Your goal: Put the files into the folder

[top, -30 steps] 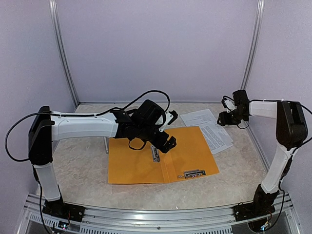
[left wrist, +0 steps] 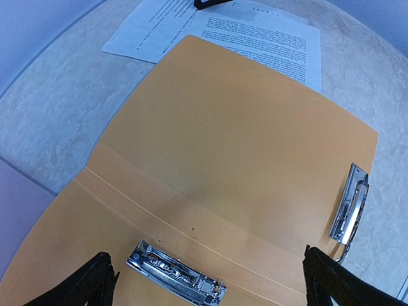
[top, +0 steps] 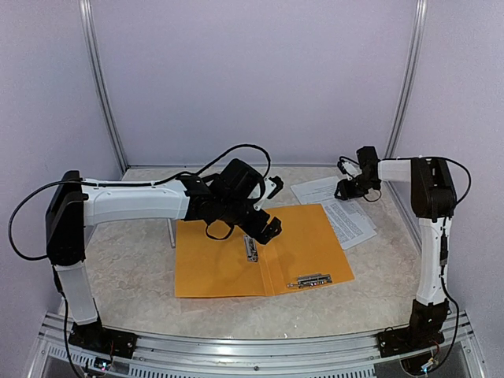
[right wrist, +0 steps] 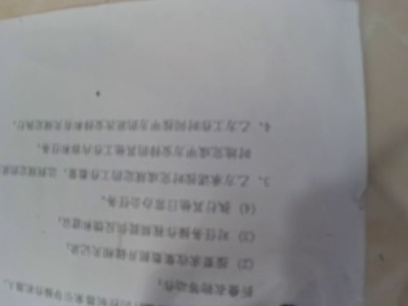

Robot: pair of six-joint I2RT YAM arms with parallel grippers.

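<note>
An orange folder [top: 311, 240] lies open mid-table, with metal clips [left wrist: 175, 273] on its spine and edge. Printed sheets [top: 354, 224] lie behind its right half, partly under or beside it. My left gripper [top: 268, 211] hangs over the folder, open and empty, its fingertips at the lower corners of the left wrist view. My right gripper [top: 343, 186] is low over the back of the sheets; the right wrist view is filled by a printed page [right wrist: 166, 76], and the gripper's fingers cannot be made out clearly.
The bare table [top: 126, 268] is free at left and front. Walls [top: 252, 94] enclose the back and sides, and metal rails run along the edges.
My right gripper has moved left and slightly down onto the region of the sheets. My left arm is almost unchanged; the folder and sheets look the same.
</note>
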